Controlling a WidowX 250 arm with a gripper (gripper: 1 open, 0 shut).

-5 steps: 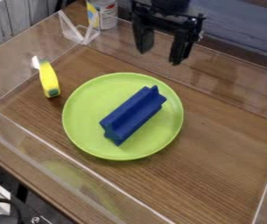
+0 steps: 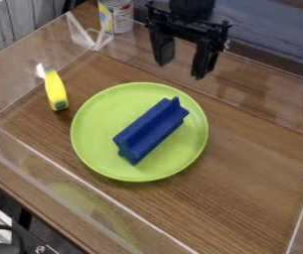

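Observation:
A long dark blue block lies diagonally on a bright green plate in the middle of the wooden table. A yellow object with a green end lies left of the plate. My black gripper hangs above the table behind the plate, its two fingers apart, with nothing visible between them.
A white can stands at the back left beside a clear plastic piece. Clear walls edge the wooden table. The right side is free. A black cable shows at the lower left corner.
The gripper has moved slightly downward in the view, toward the plate, over the last second. The plate, block and yellow object have not moved.

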